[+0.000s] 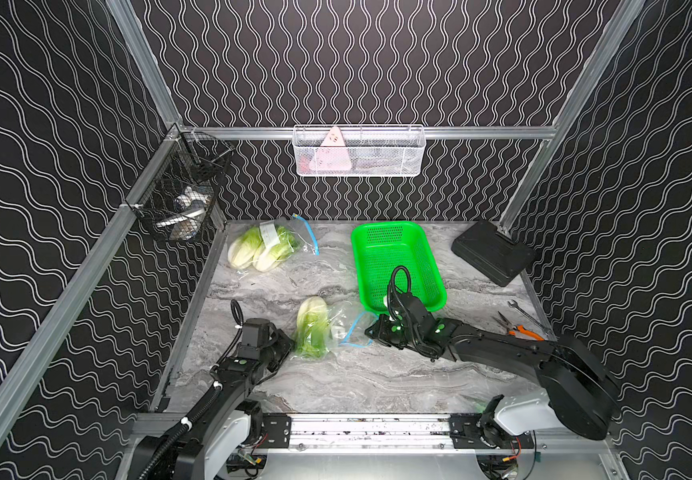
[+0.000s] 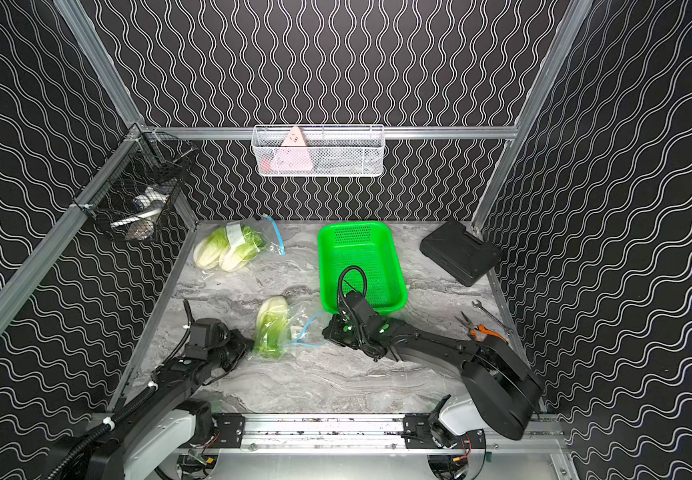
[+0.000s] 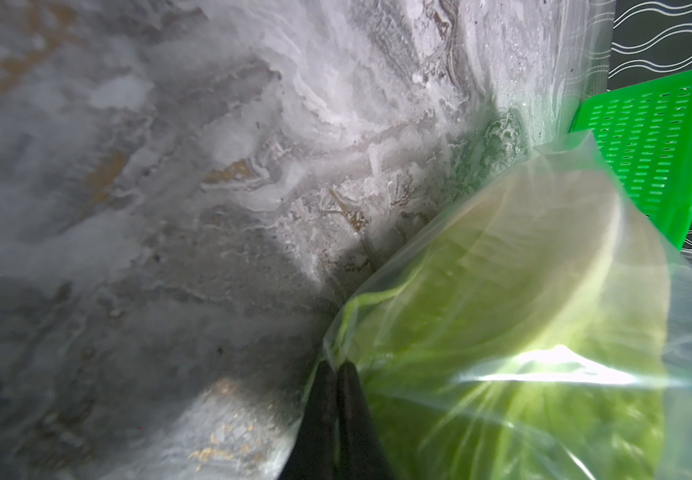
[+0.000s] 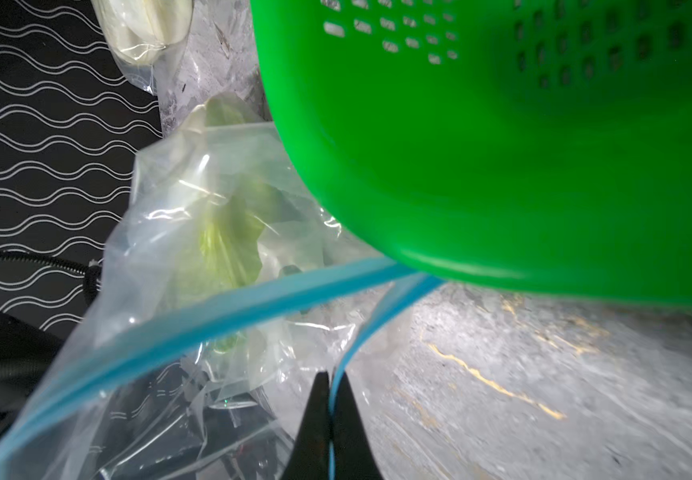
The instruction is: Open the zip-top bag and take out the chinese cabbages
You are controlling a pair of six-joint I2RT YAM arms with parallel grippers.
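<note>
A clear zip bag holding one pale-green cabbage lies mid-table, its blue-edged mouth toward the right. In the right wrist view two blue zip strips stand apart, the broad upper strip and a thin lower strip, leaving a gap at the mouth. Between the fingertips of my right gripper runs that lower strip, and the gripper is shut on it. At the bag's closed side my left gripper is shut, with bag film gathered at its tips. The cabbage remains inside the film.
A green basket stands close behind my right gripper. Another bag with several cabbages lies at the back left. Pliers and a black case are on the right. The front middle of the table is clear.
</note>
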